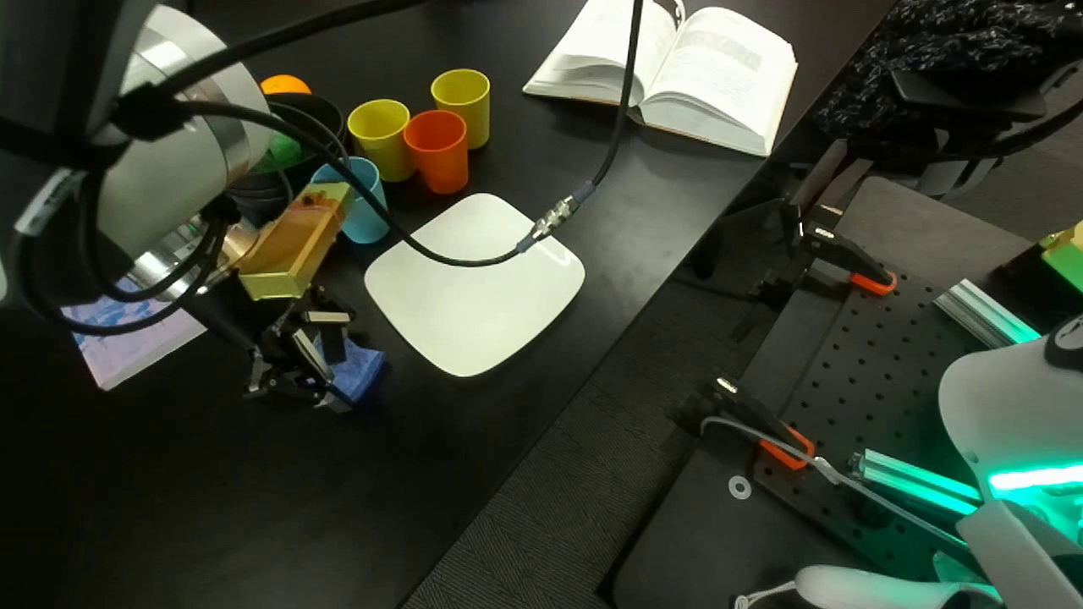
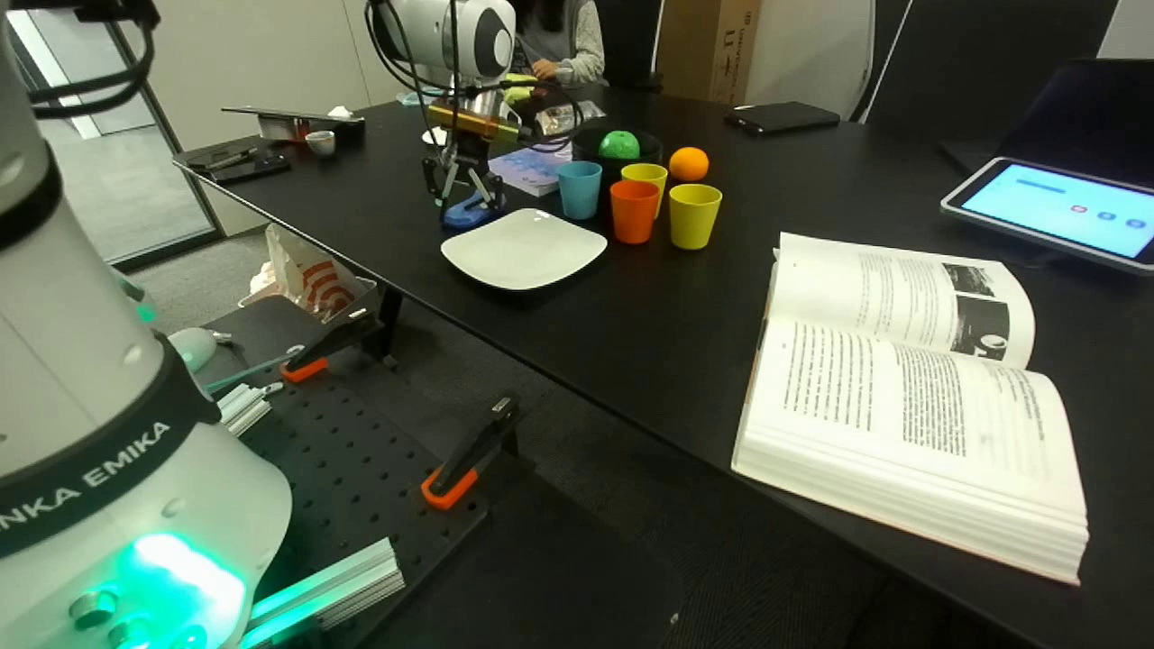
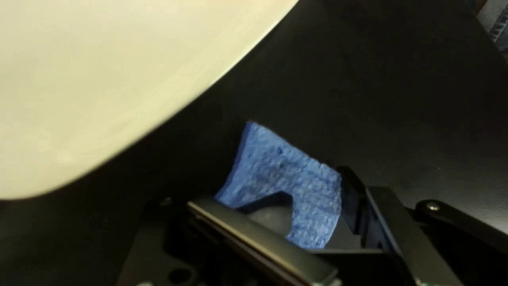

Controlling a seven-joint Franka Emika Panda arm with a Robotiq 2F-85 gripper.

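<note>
A blue sponge lies low on the black table beside a white square plate. My gripper points down over it, part open, with the sponge between its spread fingers. One dark fingertip overlaps the sponge, and the other stands at its right edge. Whether both press on it cannot be made out. From the side, the gripper reaches down to table level at the sponge, left of the plate. Part of the sponge is hidden behind the near finger.
Blue, orange and yellow cups stand behind the plate, by a black bowl with a green item. An orange ball is near. An open book lies farther along; the table's front left is bare.
</note>
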